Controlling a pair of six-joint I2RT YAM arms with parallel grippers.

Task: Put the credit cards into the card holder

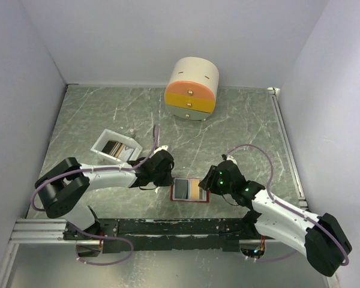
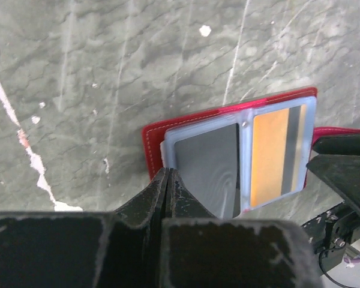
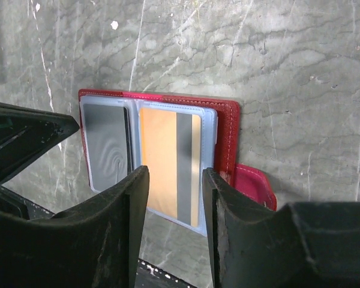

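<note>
The red card holder lies spread on the table, clear sleeves facing up. A dark grey card fills its left sleeve, and an orange card with a dark stripe shows in the right sleeve. At the holder's left edge, my left gripper is shut, its tips over the border of the left sleeve; whether that border is pinched between them is hidden. My right gripper is part open above the right sleeve, tips apart over the striped side. Several more cards lie in a white tray at left.
A rounded cabinet with coloured drawers stands at the back. Beyond the holder the marble-look table is clear. My two grippers face each other closely across the holder, leaving little room between them.
</note>
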